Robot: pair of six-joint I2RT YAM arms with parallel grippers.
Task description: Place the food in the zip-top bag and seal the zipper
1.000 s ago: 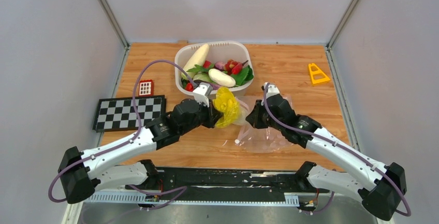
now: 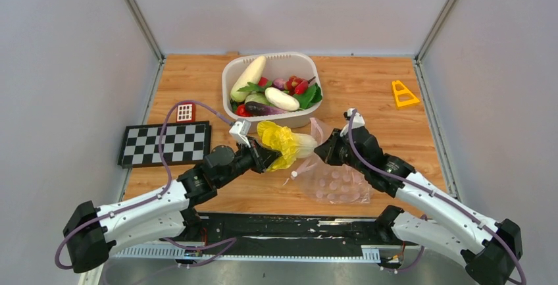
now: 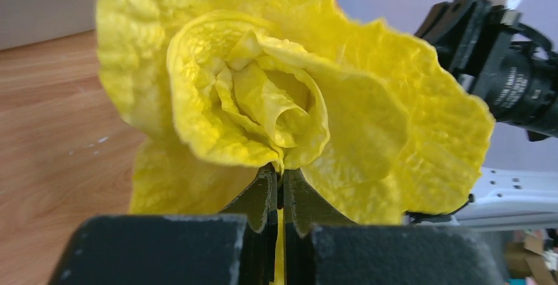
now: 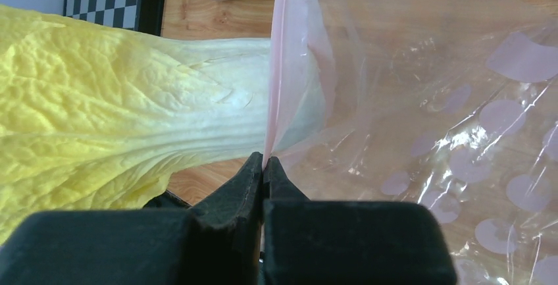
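Observation:
A yellow and white cabbage (image 2: 279, 144) lies across the gap between my arms, leafy end toward the left. My left gripper is shut on a yellow leaf edge, with the frilly leaves (image 3: 355, 114) spreading above and around its tips. The clear zip top bag (image 2: 339, 183), printed with pale pink dots, hangs from my right gripper, which is shut on the bag's pink rim (image 4: 283, 61). In the right wrist view the cabbage's white base (image 4: 224, 87) reaches behind that rim, its end showing through the film.
Behind the arms stands a white basket (image 2: 230, 74) of assorted vegetables. A checkerboard (image 2: 164, 144) and a red-framed block (image 2: 185, 112) are at the left, a yellow triangle (image 2: 405, 94) at the far right. Wood around the triangle is clear.
My left gripper has drawn back a little to the left, and the cabbage shows longer and more level. The right gripper has shifted slightly right and nearer the front, with the bag.

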